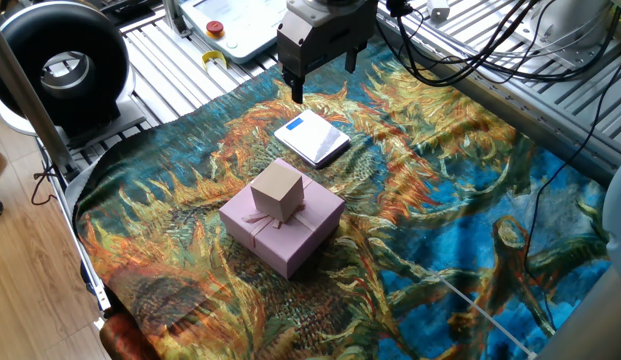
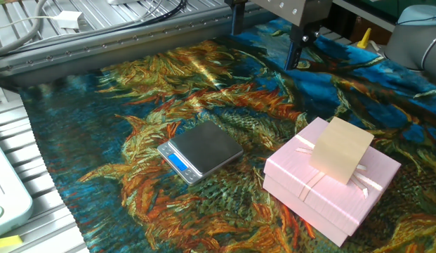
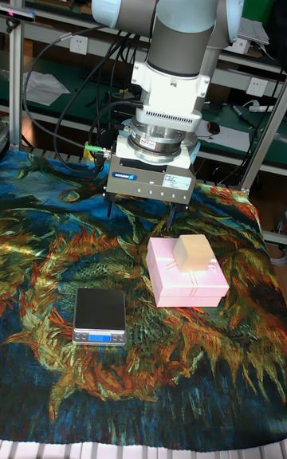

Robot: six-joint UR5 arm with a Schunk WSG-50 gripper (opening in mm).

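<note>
A tan cube [image 1: 277,191] rests on the ribboned lid of a pink gift box [image 1: 283,228]; in the second exterior view the cube [image 2: 342,150] sits tilted over the bow of the box [image 2: 323,204]. Beside the box, a small digital scale [image 1: 312,137] lies flat on the cloth with its dark plate bare [image 2: 203,147]. My gripper [image 3: 139,211] hangs above the cloth, behind the scale and box as the third exterior view shows. Its two fingers stand wide apart with nothing between them [image 2: 265,41], clear of every object.
A painted, flower-patterned cloth [image 3: 161,382] covers the table. Metal rails [image 2: 133,49] and loose black cables [image 1: 460,70] border it. A tablet-like panel with a red button [image 1: 216,29] and a black spool [image 1: 65,75] stand off the cloth. The cloth in front of the scale is free.
</note>
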